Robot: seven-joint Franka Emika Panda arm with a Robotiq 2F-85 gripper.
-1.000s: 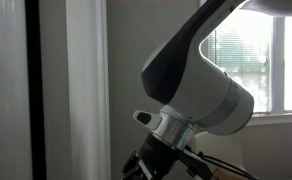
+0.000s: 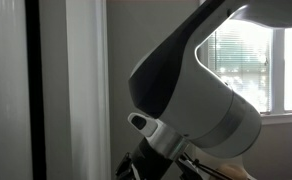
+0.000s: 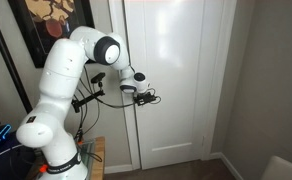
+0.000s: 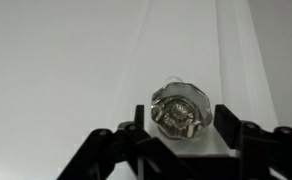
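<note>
A faceted clear glass doorknob (image 4: 181, 110) shows in the wrist view, mounted on a pale door panel (image 4: 66, 70). My gripper stands open, one dark finger (image 4: 139, 118) to the knob's left and the other to its right. Narrow gaps appear between the fingertips and the knob, though its depth relative to them is hard to judge. In exterior view 2 the gripper (image 3: 146, 98) is against the white door (image 3: 174, 60), at the door's left side, and the knob cannot be made out there.
A framed picture (image 3: 61, 22) hangs on the wall left of the door. Open floor (image 3: 191, 170) lies before the door, with a pale object (image 3: 283, 168) at lower right. Cables (image 3: 91, 98) loop loosely beside the arm.
In exterior view 1 the arm has shifted left and slightly down, toward the door side, over the last second. The surroundings there look the same.
</note>
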